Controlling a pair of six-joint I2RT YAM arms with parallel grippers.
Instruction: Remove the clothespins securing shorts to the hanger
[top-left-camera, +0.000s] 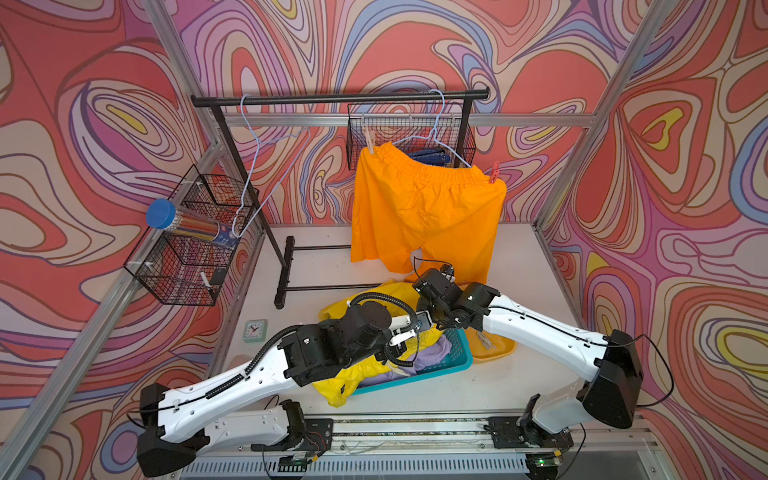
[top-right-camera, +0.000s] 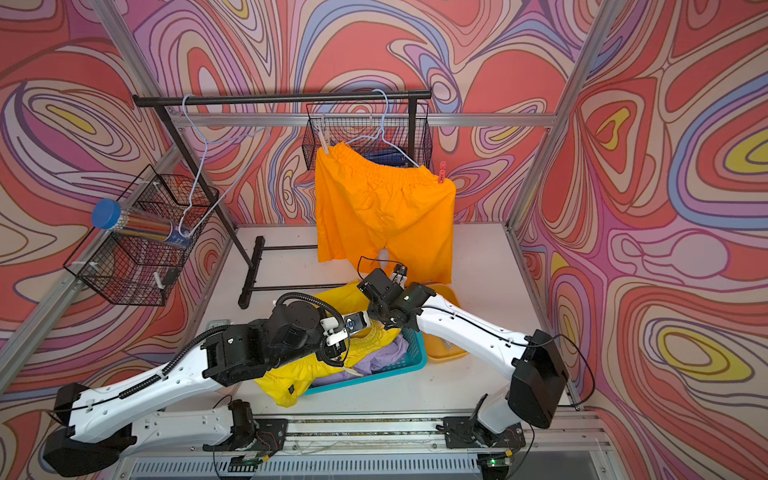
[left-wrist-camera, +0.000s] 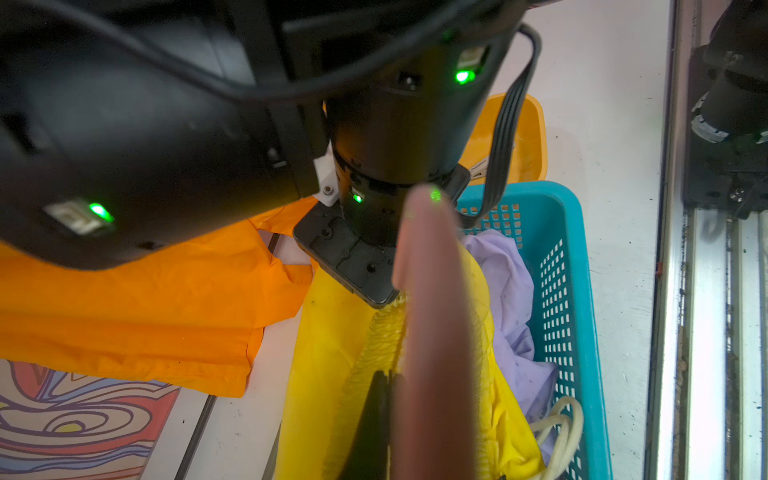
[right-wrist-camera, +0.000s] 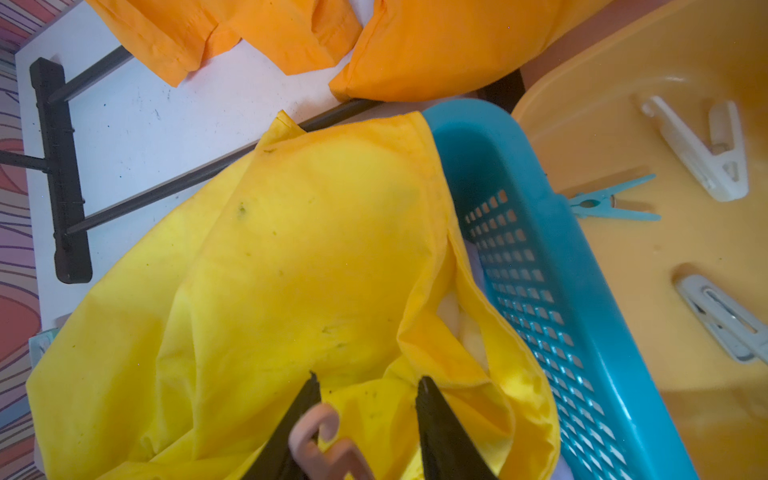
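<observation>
Orange shorts (top-left-camera: 424, 208) hang on a blue hanger (top-left-camera: 456, 152), a pale clothespin (top-left-camera: 369, 140) at the left and a red clothespin (top-left-camera: 496, 170) at the right. Both grippers are low over yellow clothing (right-wrist-camera: 312, 240) in the teal basket (right-wrist-camera: 560, 264). My left gripper (top-left-camera: 400, 352) is shut; in its wrist view a blurred pinkish thing fills the near middle, hard to identify. My right gripper stands part open over the yellow cloth, a small pink curved piece (right-wrist-camera: 308, 432) at its left finger.
An orange tray (right-wrist-camera: 656, 240) with several clothespins sits right of the basket. An empty hanger (top-left-camera: 249, 184) and wire baskets (top-left-camera: 172, 272) are at the left. Bare table (top-left-camera: 544, 296) shows at the right.
</observation>
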